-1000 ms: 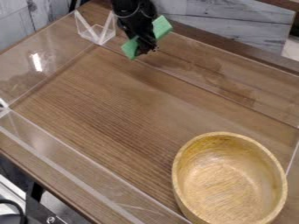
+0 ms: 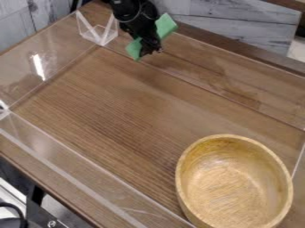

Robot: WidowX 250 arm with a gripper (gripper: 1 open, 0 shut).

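Observation:
My black gripper (image 2: 141, 37) reaches down from the top centre of the camera view, shut on a green object (image 2: 165, 28) that shows on both sides of the fingers, partly hidden by them. A clear plastic container (image 2: 98, 27) stands just left of the gripper, near the back edge of the wooden table (image 2: 131, 116).
A round wooden bowl (image 2: 234, 178) sits at the front right. The middle of the table is clear. A marbled wall stands behind the back edge, and dark cables lie beyond the table at the lower left.
The gripper and green object have tilted slightly over the last second; the bowl and container look unmoved.

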